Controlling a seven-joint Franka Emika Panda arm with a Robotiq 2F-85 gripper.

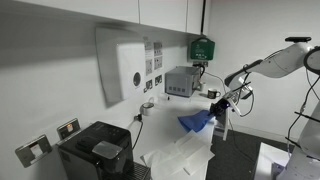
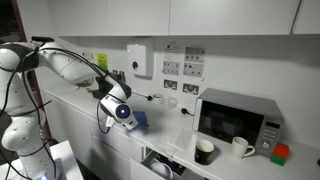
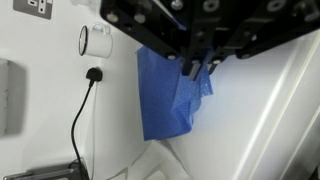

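Note:
A blue cloth [image 1: 194, 121] lies near the front edge of the white counter, its edge by the arm drawn up. From above, in the wrist view, the cloth [image 3: 165, 95] is creased and gathers toward the fingertips of my gripper. The gripper is shut, with the bunched cloth running up between its fingers. In the second exterior view, part of the cloth [image 2: 141, 119] shows beside the wrist, which hides the fingertips.
White sheets [image 1: 180, 155] lie on the counter beside the cloth. A white enamel mug [image 3: 97, 41] and a black cable [image 3: 76, 125] are near the wall. Farther along stand a microwave [image 2: 232, 124], a black mug [image 2: 204, 151] and a white mug [image 2: 241, 148].

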